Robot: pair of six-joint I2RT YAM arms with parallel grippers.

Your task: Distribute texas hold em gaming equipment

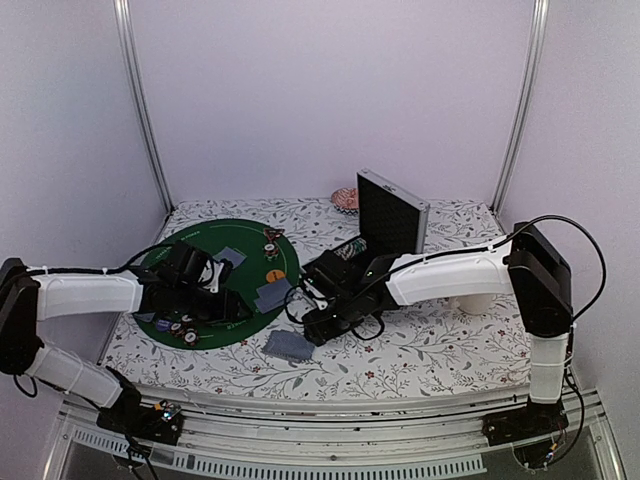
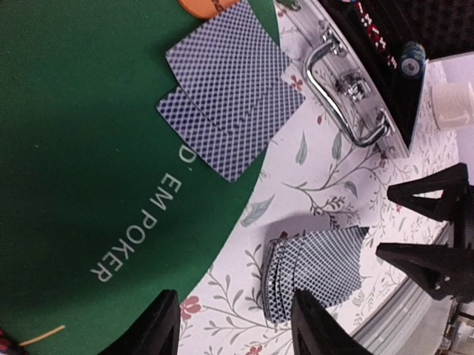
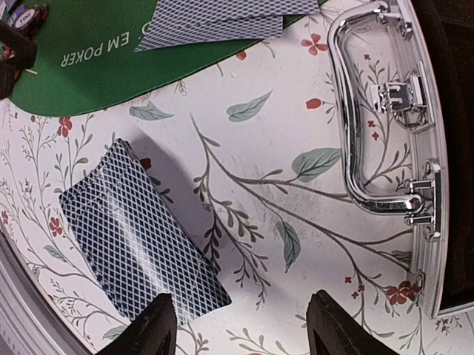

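A deck of blue-patterned cards (image 1: 288, 345) lies on the floral table off the green poker mat (image 2: 96, 148), in front of the case. My left gripper is over the mat's right part, fingers apart, empty. My right gripper stands open just right of that deck, nothing between its fingers; its fingers also show at the right of the left wrist view. Two more patterned card stacks (image 2: 222, 96) lie on the mat's edge, near an orange disc (image 2: 204, 6). Chips (image 1: 190, 336) sit at the mat's front left.
The open metal case (image 1: 392, 213) stands behind my right arm, its handle (image 3: 349, 148) toward the mat. A pink bowl (image 1: 344, 199) is at the back and a beige object (image 1: 472, 304) at the right. The front right of the table is clear.
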